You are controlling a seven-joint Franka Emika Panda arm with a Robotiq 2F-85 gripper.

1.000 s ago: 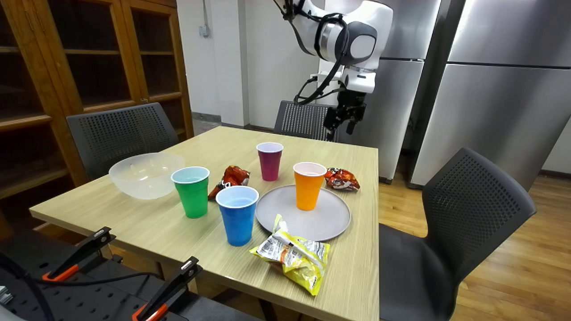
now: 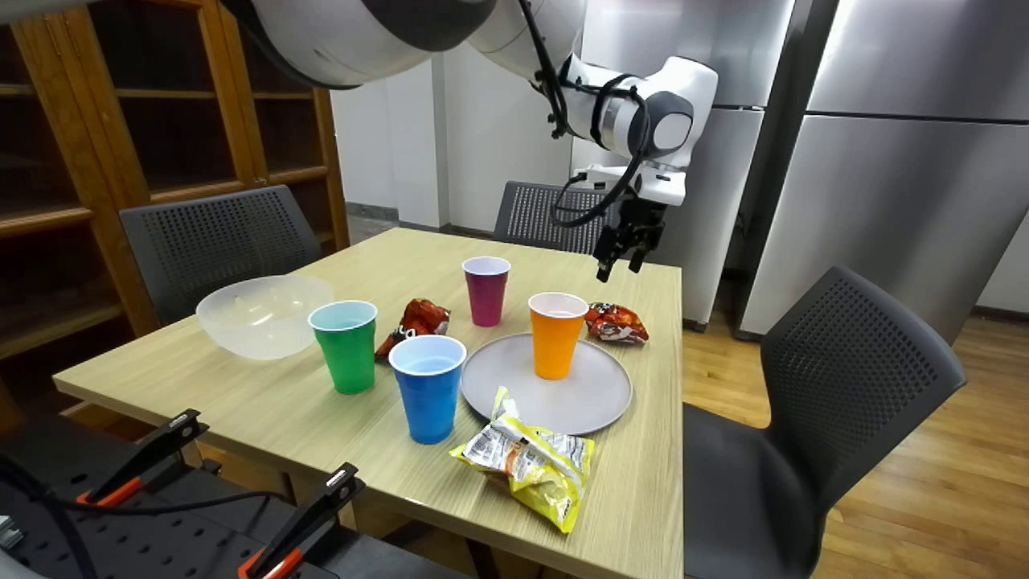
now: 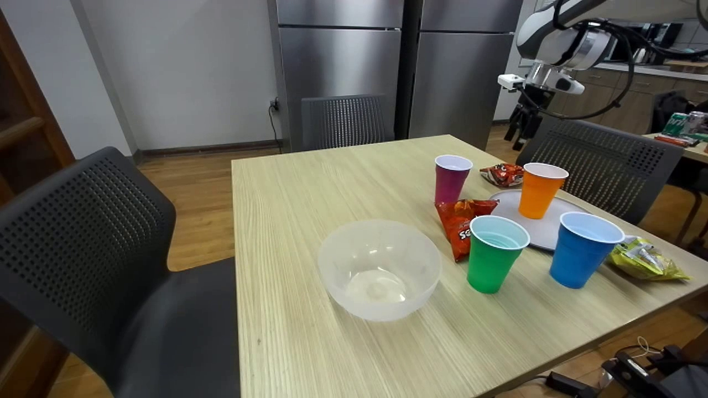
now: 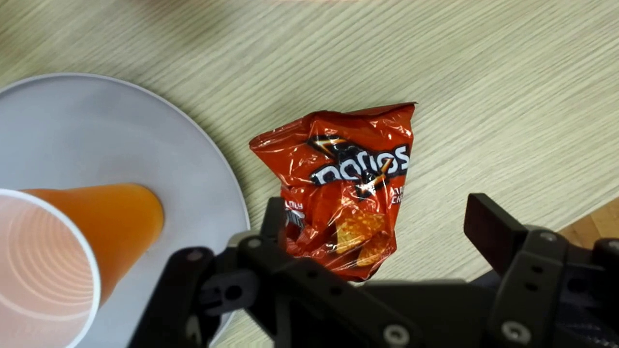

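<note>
Below my gripper, a red Doritos bag [image 4: 354,168] lies flat on the table. The fingers are open and empty, one finger [image 4: 493,232] well to the bag's right, the other overlapping its left edge in the wrist view. In exterior view 1 the gripper [image 2: 617,270] hangs in the air above the same red bag [image 2: 615,324], clear of it. An orange cup [image 2: 556,338] stands on a grey plate [image 2: 605,396] beside that bag. Part of the bag's lower end is hidden behind the gripper in the wrist view.
Also on the table are a purple cup [image 2: 486,291], a second red bag [image 3: 462,222], a green cup [image 3: 494,255], a blue cup [image 3: 581,252], a yellow bag [image 2: 535,468] and an empty clear bowl [image 3: 379,272]. Past the bag, the table edge is near. The far left tabletop is bare.
My gripper has come lower and slightly to the right in exterior view 1, nearer the red bag by the plate. The things on the table have not moved.
</note>
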